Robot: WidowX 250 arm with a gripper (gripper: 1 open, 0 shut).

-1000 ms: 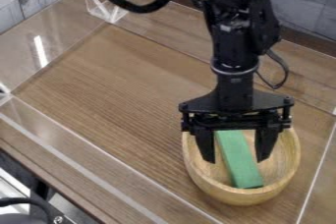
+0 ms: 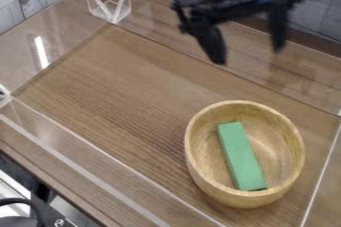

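Observation:
A long green block (image 2: 240, 156) lies lengthwise inside a round tan bowl (image 2: 206, 176) at the lower right of the table. My dark gripper (image 2: 245, 38) is raised over the back of the table, above and behind the bowl, blurred by motion. Its fingers are apart, with nothing visible between them.
The wooden table (image 2: 107, 102) is mostly clear across its middle and left. A small clear plastic object (image 2: 111, 2) stands at the back left. Cables show at the lower left corner, off the table's edge.
My gripper has lifted up and back from over the bowl to the top of the view. The green block remains in the bowl.

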